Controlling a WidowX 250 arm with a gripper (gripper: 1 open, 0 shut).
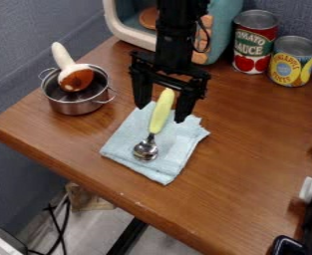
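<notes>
My black gripper (163, 98) hangs over a light blue folded cloth (132, 154), its two fingers open on either side of the yellow handle of a metal spoon (159, 116). The spoon lies on the cloth with its steel head toward the front. Whether the fingertips touch the handle or the cloth is hard to tell.
A steel pot (71, 101) holding a white-handled, orange-headed utensil stands left. A red tomato can (253, 43) and a yellow can (291, 62) stand back right, beside a teal object (123, 17). The wooden table (231, 149) is clear at right. A dark appliance edges the right.
</notes>
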